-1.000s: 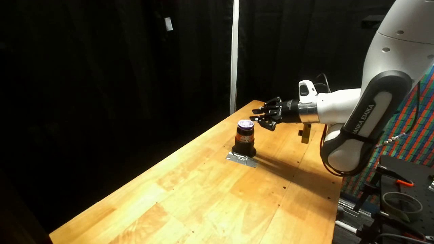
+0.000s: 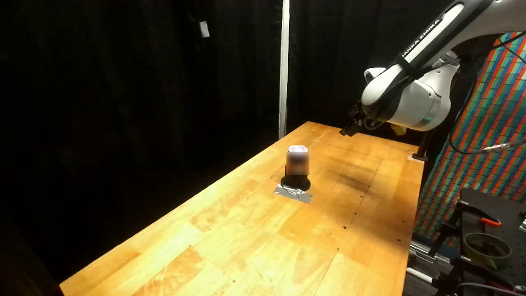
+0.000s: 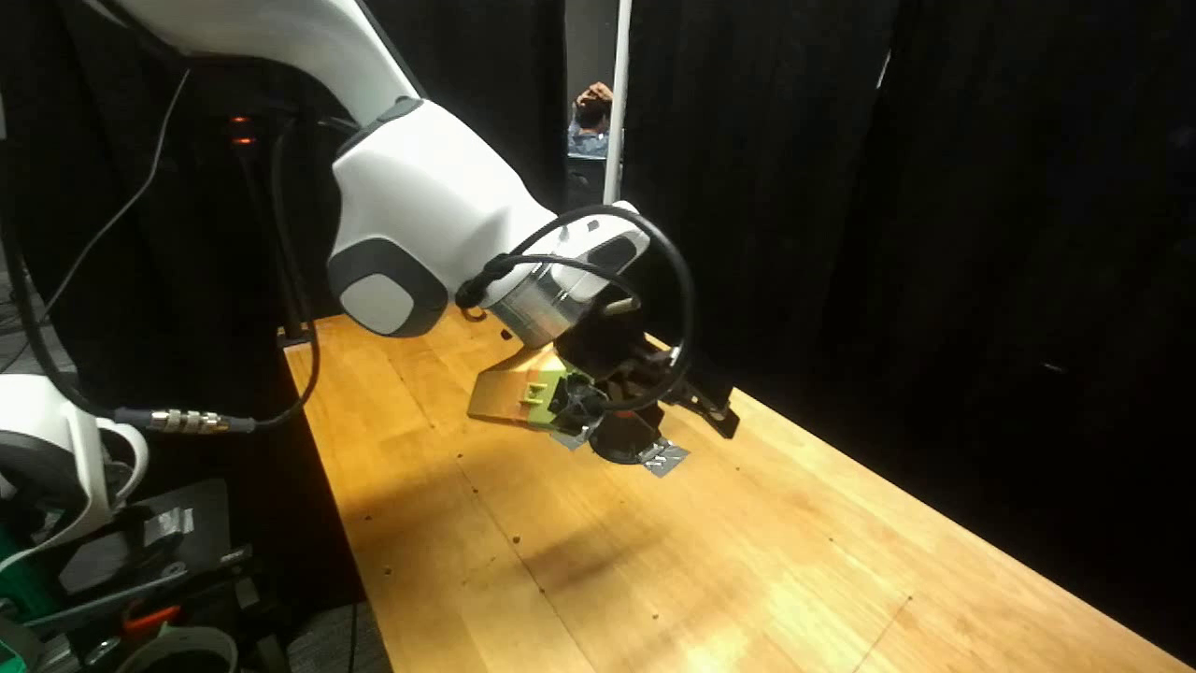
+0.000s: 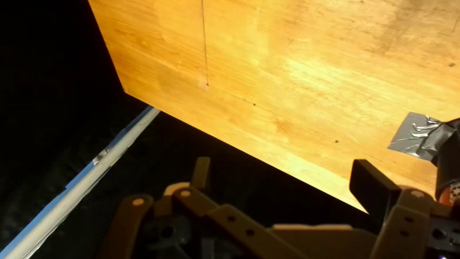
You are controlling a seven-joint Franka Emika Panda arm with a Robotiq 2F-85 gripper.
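Note:
A dark jar (image 2: 298,165) with a pale lid stands upright in a black holder (image 2: 295,183) taped to the wooden table. Exterior view 2 shows the holder (image 3: 619,439) low behind the gripper, which hides most of the jar. Only part of the jar's side (image 4: 446,183) shows at the right edge of the wrist view. My gripper is open and empty, its fingers wide apart, tilted over the table's side edge. In exterior view 1 the gripper (image 2: 347,129) is behind and right of the jar, clear of it, partly hidden by the arm.
Silver tape (image 2: 293,193) lies in front of the holder. The wooden table (image 2: 236,246) is otherwise bare. A pale pole (image 4: 92,183) stands beyond its edge, against dark curtains. A black side cart (image 2: 493,207) carries a tape roll (image 2: 487,249).
My gripper was level, close to the jar's lid on its right. It has since swung back and right, away from the jar, and turned. The jar has stayed in place.

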